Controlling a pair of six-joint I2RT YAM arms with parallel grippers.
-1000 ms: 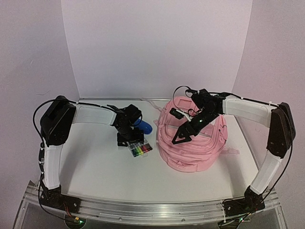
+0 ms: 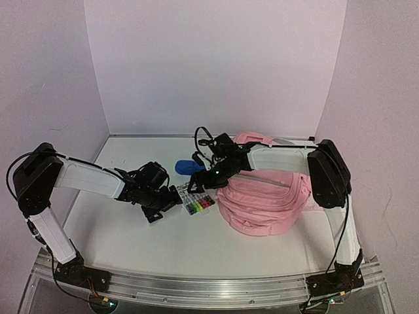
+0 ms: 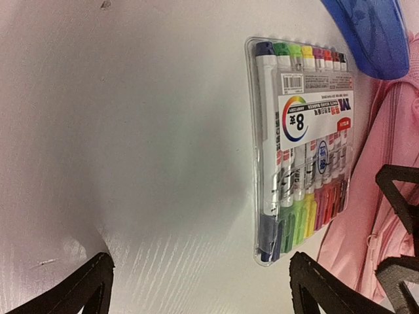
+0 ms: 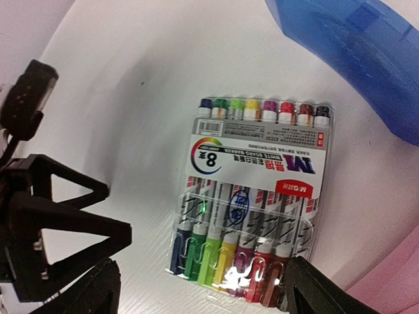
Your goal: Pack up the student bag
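Note:
A clear flat pack of coloured whiteboard markers (image 4: 252, 190) lies on the table, whole in the right wrist view and partly covered in the top view. My right gripper (image 2: 207, 186) is over its right side, fingers apart; one finger (image 4: 314, 291) overlaps the pack's lower right corner in view, and contact cannot be judged. To the left of the pack, my left gripper (image 2: 165, 205) hangs open with only bare table between its fingers. The pink bag (image 2: 262, 209) sits on the right, partly under the right arm.
A blue case (image 2: 188, 167) lies just behind the marker pack, close to the right gripper. My two grippers are near each other around the pack. The table's left and front parts are clear.
My right gripper has moved left from above the bag to the marker pack. The left gripper has shifted left and forward, off the pack. The pack sits slightly further right.

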